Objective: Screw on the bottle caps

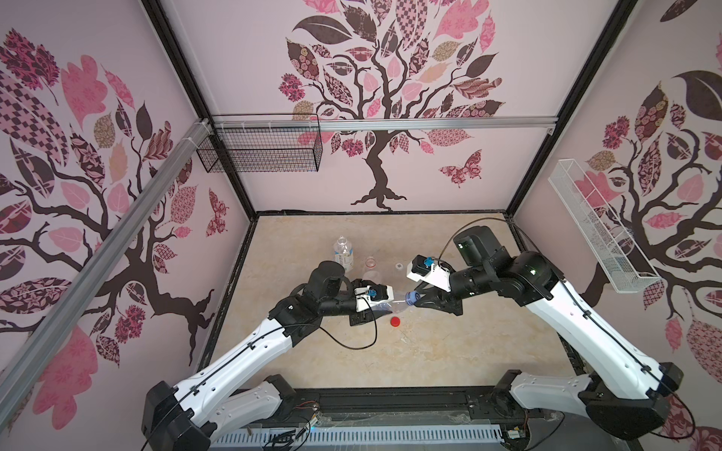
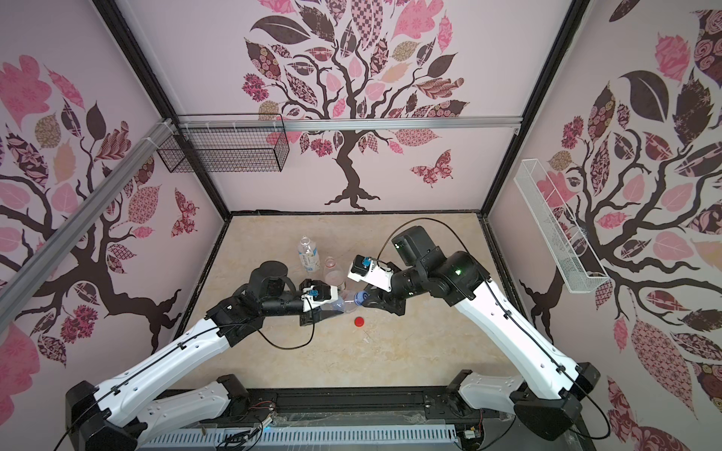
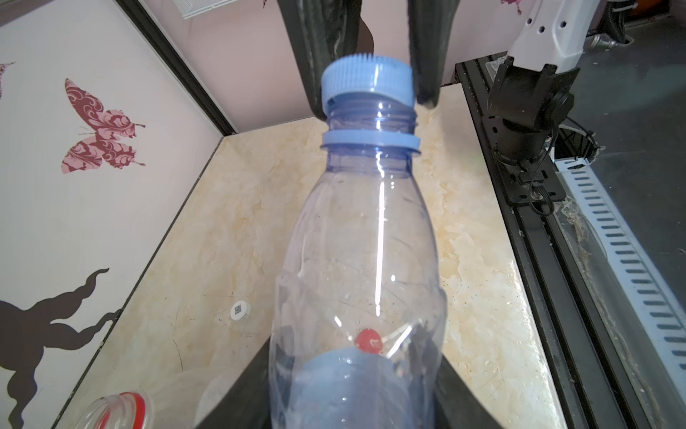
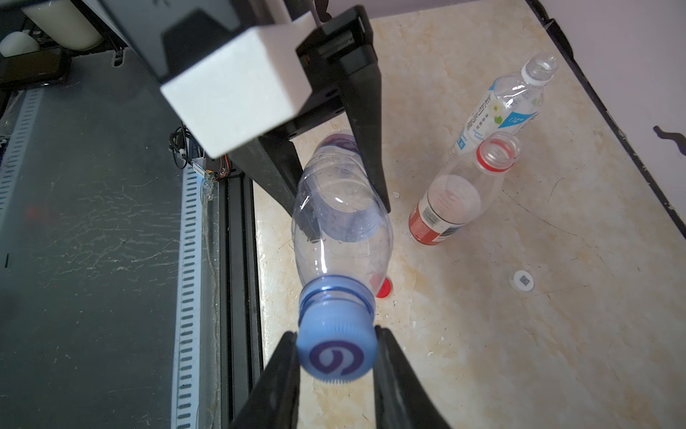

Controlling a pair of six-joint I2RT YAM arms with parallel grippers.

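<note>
A clear plastic bottle point(image 3: 361, 250) lies held horizontally in the air, my left gripper point(image 1: 376, 306) around its body. Its light blue cap sits at the mouth, with my right gripper point(image 1: 427, 297) at it; in the right wrist view the fingertips are shut on the cap point(image 4: 336, 346). A red cap point(image 1: 395, 321) lies on the table below. A bottle with a red ring point(image 4: 461, 193) and a labelled bottle point(image 4: 500, 114) stand behind.
The tan table point(image 1: 285, 248) is clear around the bottles, apart from the red cap and a small white round piece point(image 4: 523, 280). A black wire basket and a white wire rack hang on the walls above.
</note>
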